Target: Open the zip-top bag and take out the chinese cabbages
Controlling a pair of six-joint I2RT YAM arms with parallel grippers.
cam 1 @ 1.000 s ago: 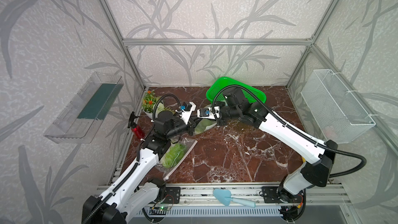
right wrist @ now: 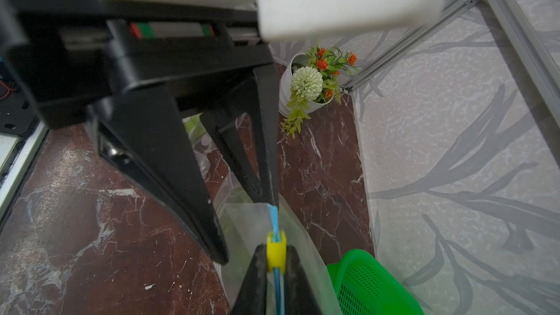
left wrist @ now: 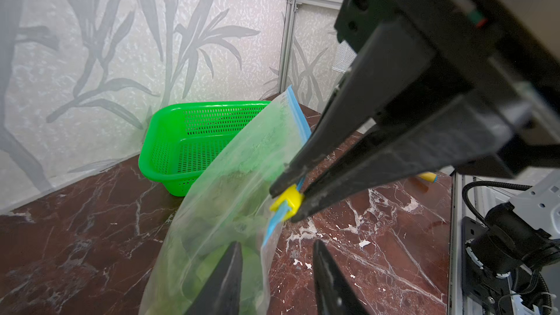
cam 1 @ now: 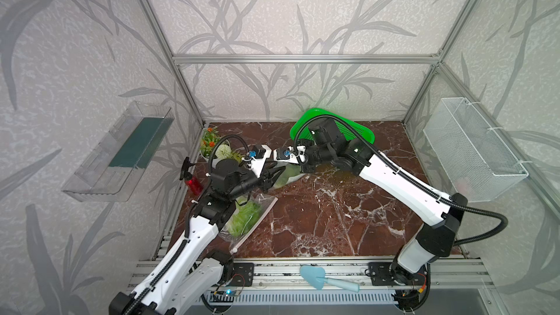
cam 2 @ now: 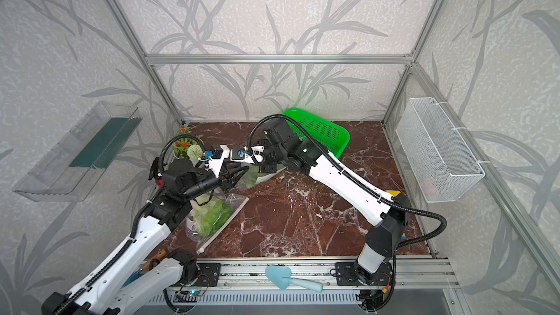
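A translucent bag (left wrist: 227,180) with a blue zip edge stands upright between my grippers, a green shape dim in its lower part. The yellow slider (right wrist: 276,253) sits on that zip, and my right gripper is shut on it. My left gripper is open at the bag's near end; in its wrist view the bag's edge runs between the two fingers, untouched as far as I can tell. In the top left view a second clear bag (cam 1: 248,215) with leafy green cabbage lies flat at the front left. Both gripper tips are partly hidden from above.
A green basket (left wrist: 169,140) stands at the back, behind the bag. Flowers in a white pot (right wrist: 288,87) occupy the back left corner, with a red spray bottle (cam 1: 193,185) in front. The table (cam 1: 326,221) is clear at centre front.
The left arm has also risen a little. The bag on the table has stayed put.
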